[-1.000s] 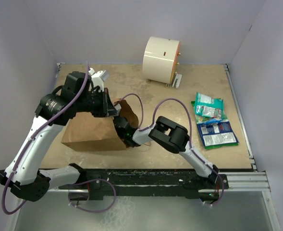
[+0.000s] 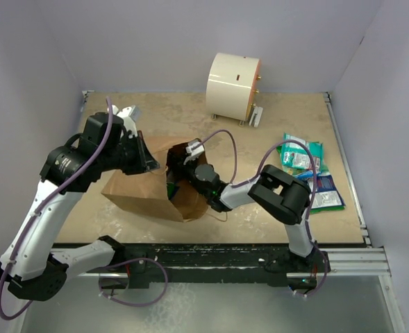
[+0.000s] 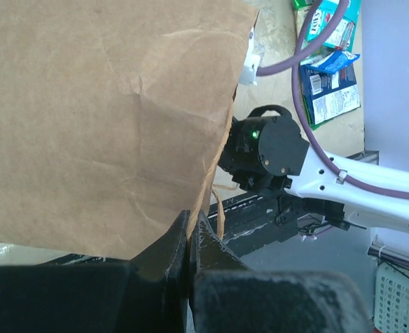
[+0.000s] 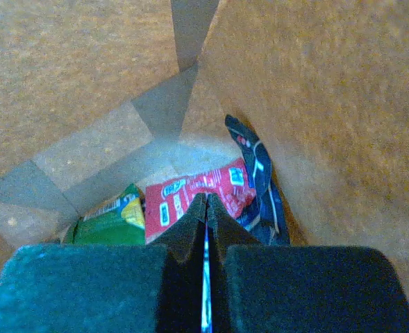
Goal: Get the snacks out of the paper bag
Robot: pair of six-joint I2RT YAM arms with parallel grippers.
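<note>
The brown paper bag lies on its side in the top view, mouth facing right. At its upper rim, my left gripper is shut on the paper edge, which runs between its fingertips in the left wrist view. My right gripper is inside the bag and shut; nothing clearly gripped shows between its fingers. Around its tips in the right wrist view are a pink packet, a dark blue packet to the right and a green packet to the left. From above, the bag hides the right fingertips.
Several snack packets lie at the table's right side, among them a teal one and a dark blue one. A white cylindrical device stands at the back. The table's back right is clear.
My right gripper and forearm have shifted right, while the left gripper has moved slightly left. The bag has turned and shifted right; its mouth looks wider, with something green showing inside.
</note>
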